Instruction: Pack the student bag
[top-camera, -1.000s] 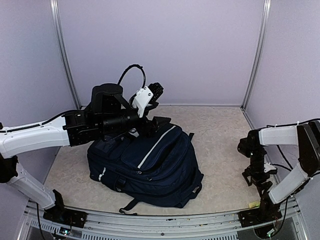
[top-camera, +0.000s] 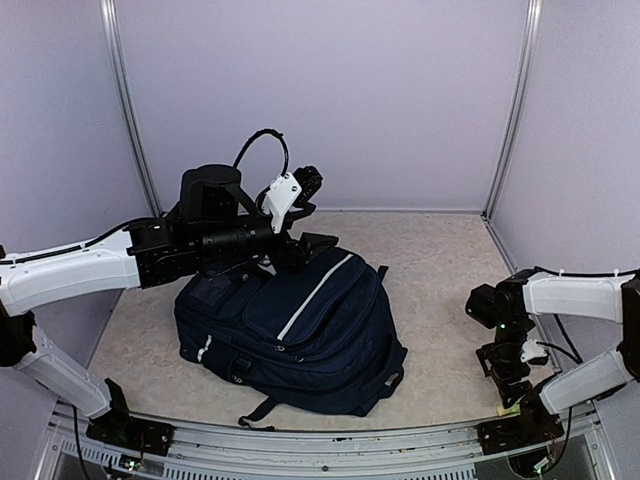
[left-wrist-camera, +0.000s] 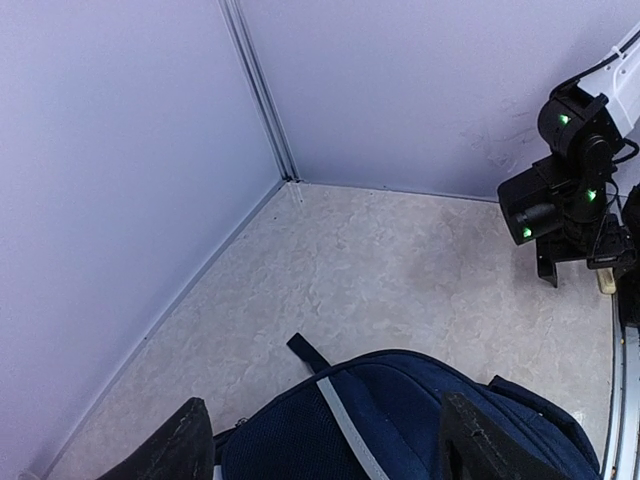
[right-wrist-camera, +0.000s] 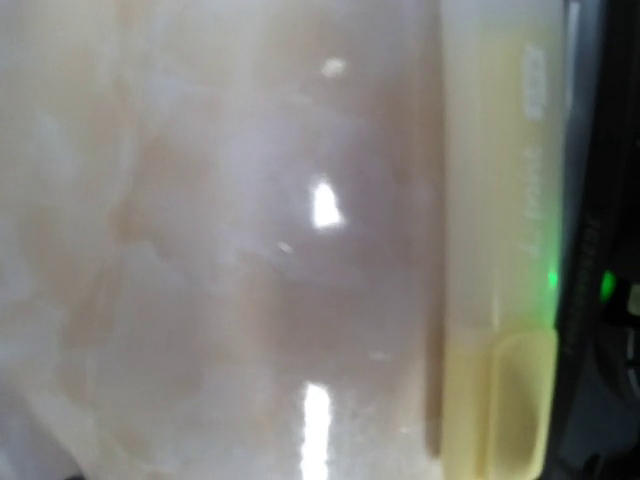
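A dark navy backpack (top-camera: 310, 320) with a pale zip strip lies on the table, its top closed as far as I can see. Above it, my left gripper (top-camera: 318, 226) hangs open and empty; its dark fingers (left-wrist-camera: 178, 445) frame the bag's upper part in the left wrist view. At the right front, my right gripper (top-camera: 503, 376) is low over the table and open. A yellow highlighter (right-wrist-camera: 500, 260) fills the right side of the right wrist view, blurred and close up. In the top view only a bit of this highlighter (top-camera: 508, 410) shows beside the gripper.
A metal rail (top-camera: 340, 443) runs along the table's front edge, close to the highlighter. Pale walls (top-camera: 330, 110) enclose the back and sides. Bare table (top-camera: 440, 290) lies between the bag and my right arm. One bag strap (top-camera: 258, 412) reaches the front edge.
My right gripper has come down and forward, closer to the highlighter, which it now partly covers in the top view. The left arm has barely shifted; the bag stays put.
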